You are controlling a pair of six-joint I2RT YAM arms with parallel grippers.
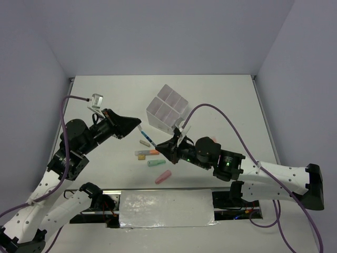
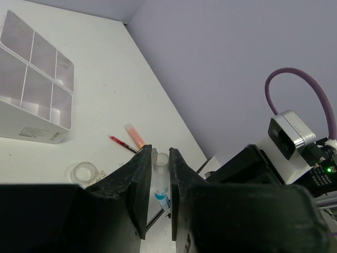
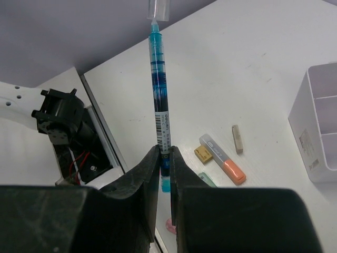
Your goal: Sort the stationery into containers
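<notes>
My right gripper (image 1: 171, 147) is shut on a blue pen (image 3: 160, 89), held upright in the right wrist view. My left gripper (image 1: 131, 126) is shut on a clear cap, which is just off the pen's tip in the right wrist view. On the table lie an orange-grey object (image 3: 231, 168), a yellow block (image 3: 203, 154), a beige piece (image 3: 236, 138), a green item (image 1: 156, 162) and a pink item (image 1: 163, 176). A white compartment organizer (image 1: 168, 108) stands at the back.
In the left wrist view a tape roll (image 2: 83, 173), a red pen (image 2: 122, 143) and an orange item (image 2: 135, 134) lie beside the organizer. The back left of the table (image 1: 100, 89) is clear. Walls border both sides.
</notes>
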